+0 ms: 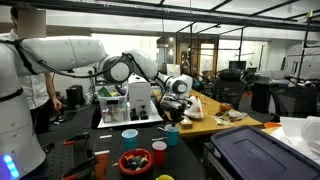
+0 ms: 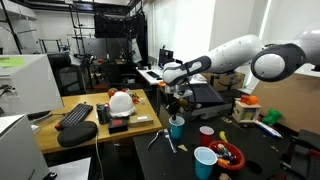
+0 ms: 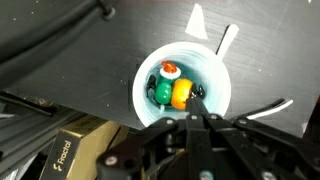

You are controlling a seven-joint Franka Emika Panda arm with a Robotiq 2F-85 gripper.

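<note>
My gripper points down over a light blue cup, its dark fingertips close together inside the cup's outline in the wrist view. Several small objects lie in that cup: an orange-yellow one, a green one and a red-and-white one. The orange-yellow piece appears right beside the fingertips; whether they touch it is unclear. Nothing shows between the fingers. From outside, the same blue cup stands on the dark table under the arm's wrist, its contents hidden.
A second blue cup, a red cup and a red bowl with several items stand nearby. White utensils lie beside the cup. A cardboard box is close by. A large dark bin stands at right.
</note>
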